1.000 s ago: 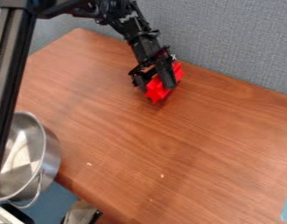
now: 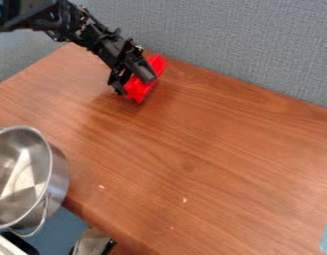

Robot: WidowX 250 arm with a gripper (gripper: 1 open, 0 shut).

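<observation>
The black gripper (image 2: 132,78) reaches in from the upper left and is down at the back of the wooden table, over a bright red object (image 2: 145,83) that shows on both sides of its fingers. Whether the fingers are closed on it is hard to tell, as they overlap it in this view.
A steel pot (image 2: 40,184) with a handle stands at the lower left, by a blue surface and some grey items. The wooden table (image 2: 219,169) is otherwise clear to the right and front. A grey padded wall runs along the back.
The gripper and the red object have moved left and back from where they were about a second ago, and the arm has swung away from the left foreground.
</observation>
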